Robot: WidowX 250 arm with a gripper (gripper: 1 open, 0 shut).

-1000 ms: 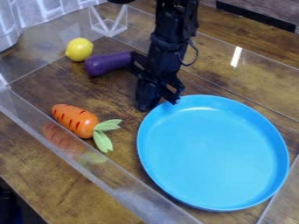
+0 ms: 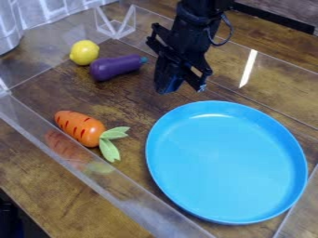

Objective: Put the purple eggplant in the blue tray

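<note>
The purple eggplant (image 2: 119, 66) lies on the wooden table at the upper left, its green stem end toward the right. Right of it and apart from it, my black gripper (image 2: 165, 87) hangs over the table, shut with nothing between its fingers. The round blue tray (image 2: 228, 160) rests at the lower right, empty, its upper left rim just below the gripper in the picture.
A yellow lemon (image 2: 84, 52) sits beside the eggplant on its left. An orange toy carrot (image 2: 81, 128) with green leaves lies left of the tray. A clear plastic wall (image 2: 74, 153) crosses the lower left. Bare wood separates eggplant and tray.
My gripper has risen from near the table by the tray's rim, shifting slightly right and up in the picture. The eggplant, carrot, lemon and tray have stayed put.
</note>
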